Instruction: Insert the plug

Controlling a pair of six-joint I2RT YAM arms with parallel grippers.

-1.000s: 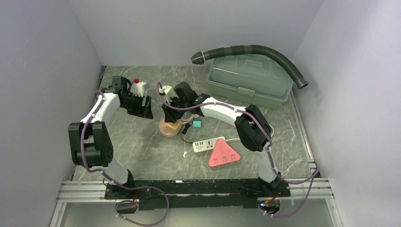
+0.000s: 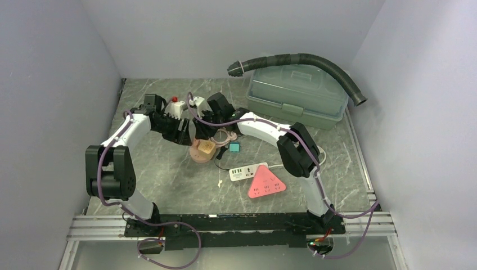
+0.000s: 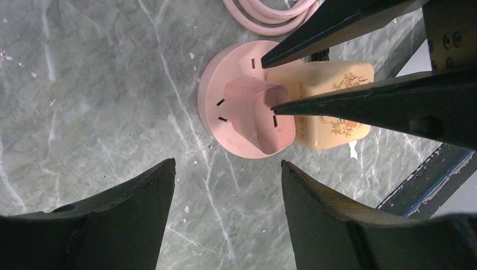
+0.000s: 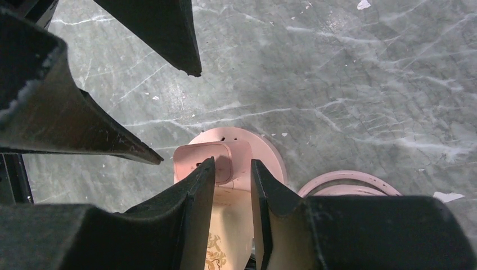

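A pink round socket base (image 3: 247,138) with slots in its top lies on the table. On it stands an upright pink block (image 3: 244,104) with slots in its top face. Beside the block is a yellow printed box, which appears in the right wrist view between my right fingers. My right gripper (image 2: 198,138) hangs over block and box with its fingers part apart; whether they touch either is unclear. Left of the base, my left gripper (image 2: 181,143) stands open, fingers wide and only bare table between them in its own view.
A coiled pink cord (image 3: 275,17) lies behind the base. Nearby are a teal cube (image 2: 234,147), a white power strip (image 2: 247,171) and a red triangular socket (image 2: 266,183). A green case (image 2: 298,93) bears a black hose (image 2: 304,58). The table's front left is clear.
My left gripper has moved right, closer to the base. My right gripper has shifted slightly up and left in the top view, and more of the yellow box shows.
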